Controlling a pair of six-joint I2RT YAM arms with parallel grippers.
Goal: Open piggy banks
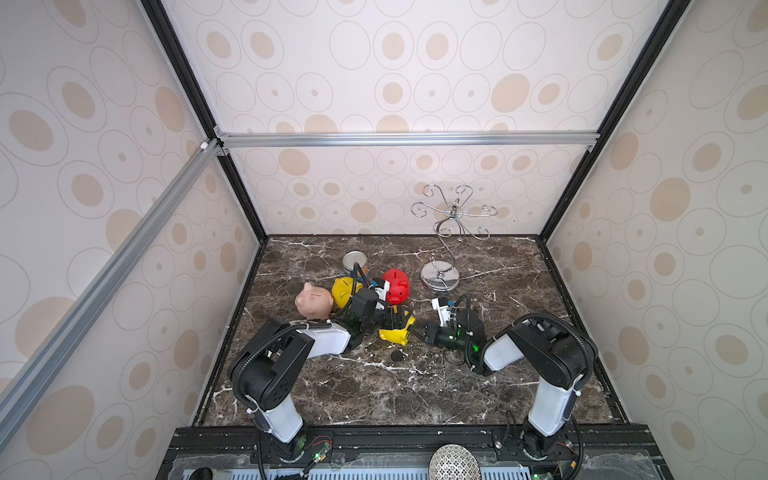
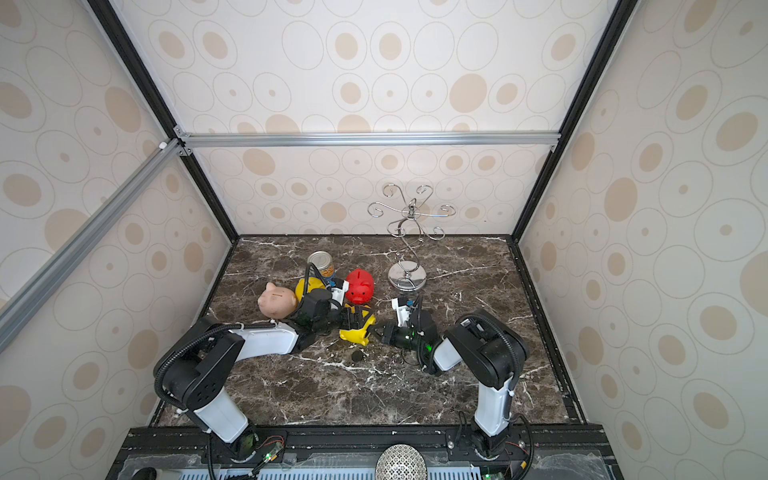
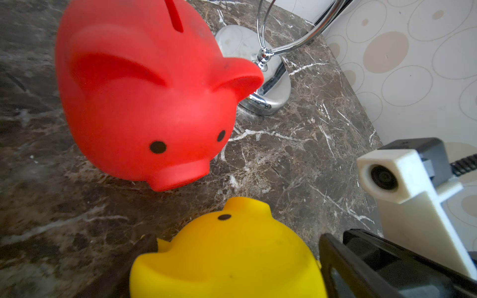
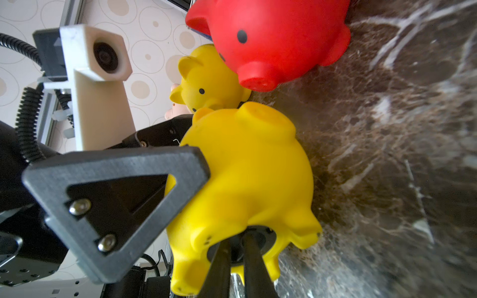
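Note:
A yellow piggy bank [image 4: 248, 164] lies on its side between my grippers, its black bottom plug [image 4: 260, 241] facing my right gripper. My left gripper is open, its fingers on either side of that bank. My right gripper is shut, its fingertips at the plug; whether they touch it I cannot tell. A red piggy bank [image 3: 139, 99] stands just behind. A second yellow piggy bank [image 4: 211, 79] and a pink one [image 1: 313, 301] stand to the left.
A chrome stand [image 1: 440, 276] with curled arms stands behind on the right. A round tin [image 2: 321, 262] sits at the back left. The front of the marble table [image 1: 400, 384] is mostly clear.

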